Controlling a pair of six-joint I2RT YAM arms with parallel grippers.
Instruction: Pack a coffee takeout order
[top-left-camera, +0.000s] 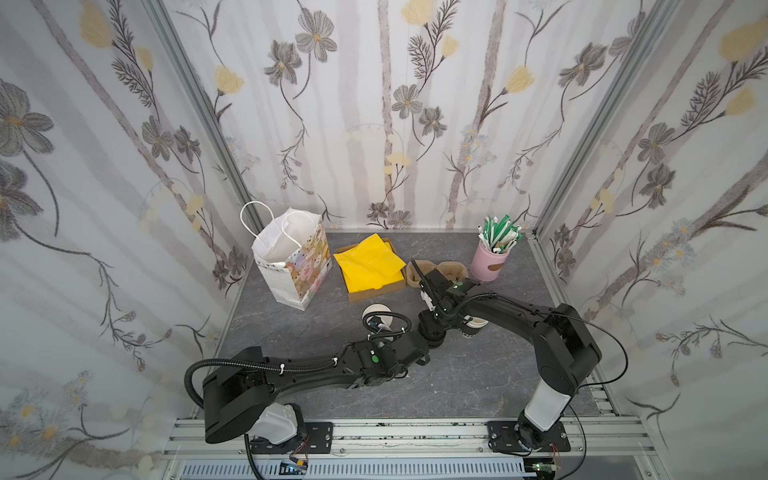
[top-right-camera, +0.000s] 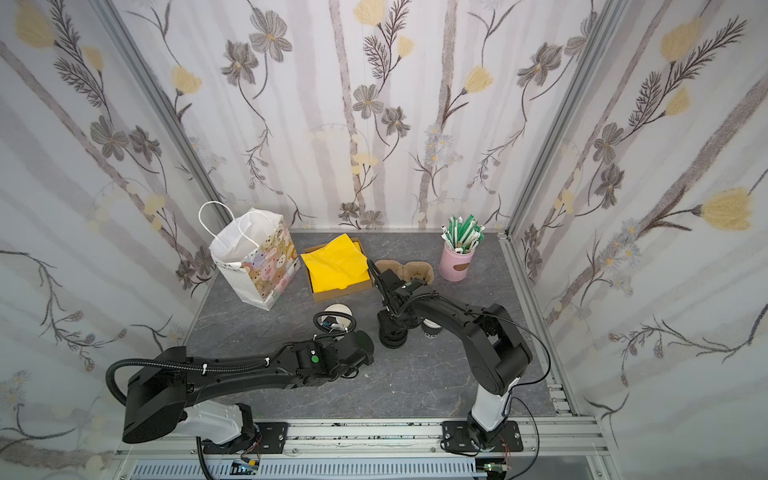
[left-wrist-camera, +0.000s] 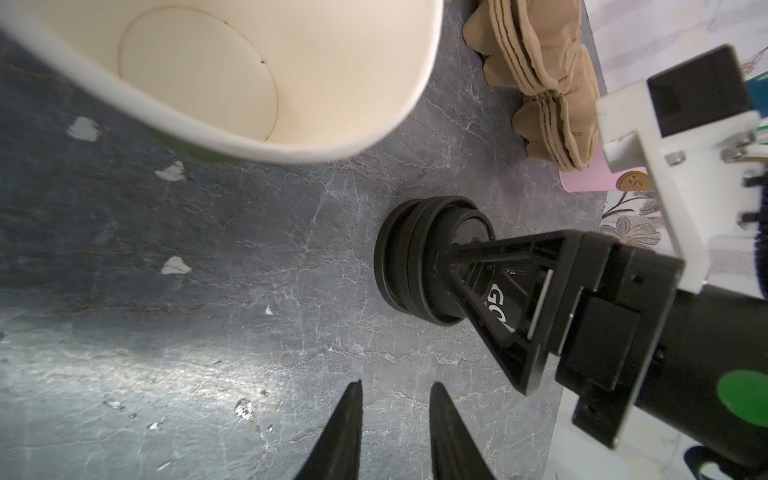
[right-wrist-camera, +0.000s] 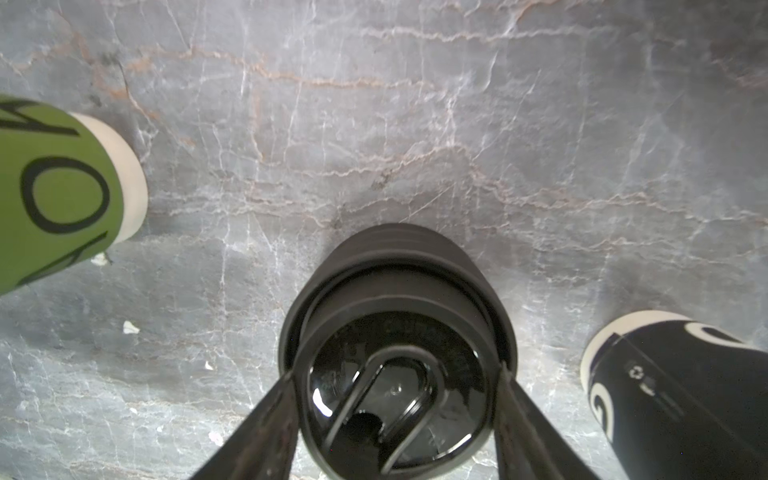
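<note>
A stack of black lids (right-wrist-camera: 400, 248) stands on the table between the cups. Around its top lid my right gripper is open, one finger on each side. Touching or just clear of the rim, I cannot tell. My left gripper has its fingertips apart over bare table, with nothing between them, in front of the lids (left-wrist-camera: 400, 256). A green paper cup (right-wrist-camera: 60, 192), open and cream inside, is left of the stack. To the right is a black cup (right-wrist-camera: 688, 400). The brown cup carrier (top-left-camera: 453, 270) is behind the right arm, partly covered.
A white paper bag (top-left-camera: 280, 280) with handles stands at the back left. Yellow napkins (top-left-camera: 370, 264) lie on a cardboard box beside it. The pink holder (top-left-camera: 488, 262) of green-and-white sticks is at the back right. Bare table lies in front of the arms.
</note>
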